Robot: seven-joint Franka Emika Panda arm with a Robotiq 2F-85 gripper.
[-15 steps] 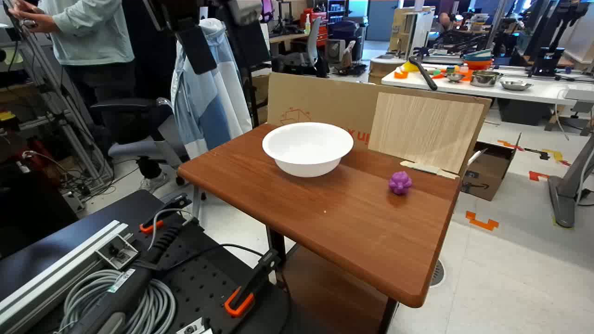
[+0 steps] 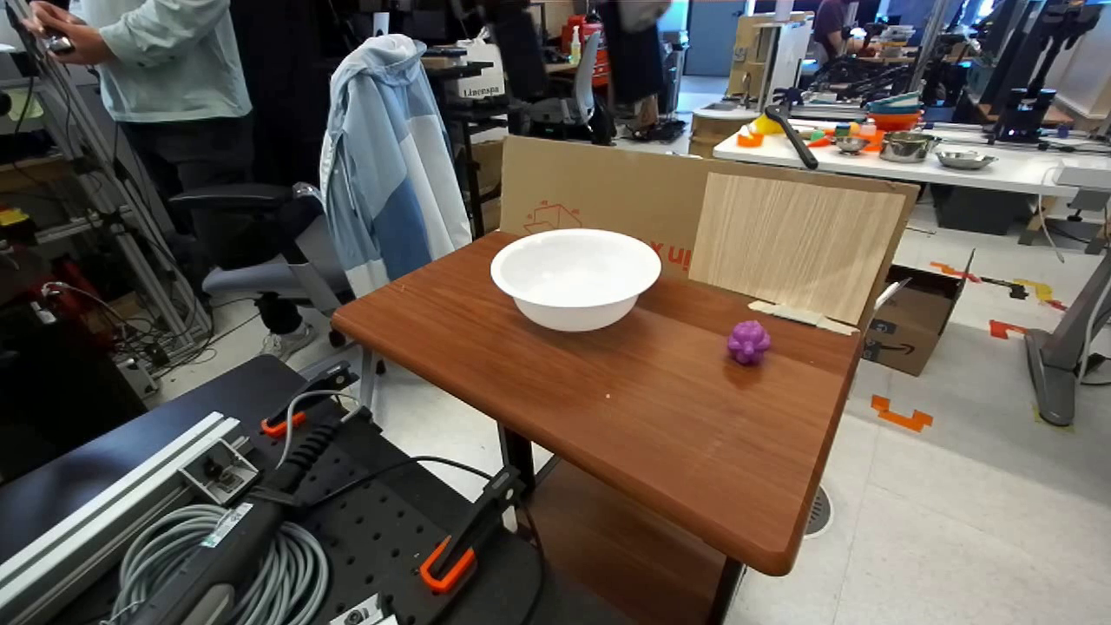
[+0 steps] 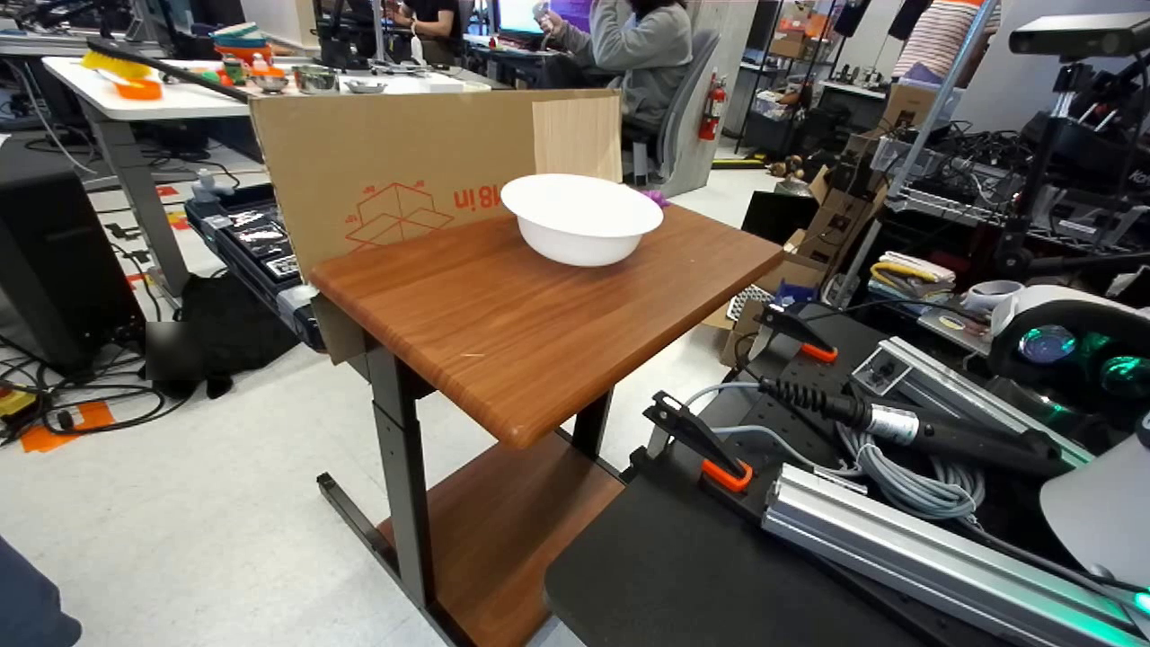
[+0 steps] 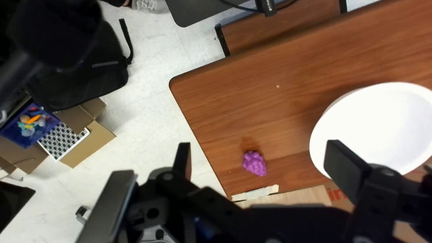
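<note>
A purple grape-like toy lies on the brown table near its right side, apart from the white bowl. Most of the toy is hidden behind the bowl in exterior view 2. My gripper hangs high above the back of the table, cut off by the top edge of exterior view 1. Its fingers stand wide apart in the wrist view, with the toy seen below between them and the bowl partly behind the right finger. Nothing is held.
Along the table's back edge stands a cardboard panel with a wood-grain board leaning at its right part. The front half of the tabletop is bare. A black bench with clamps and coiled cable stands on the other side.
In exterior view 1 my gripper has moved right and somewhat up, from in front of the hanging jacket. The bowl and the purple toy have stayed put.
</note>
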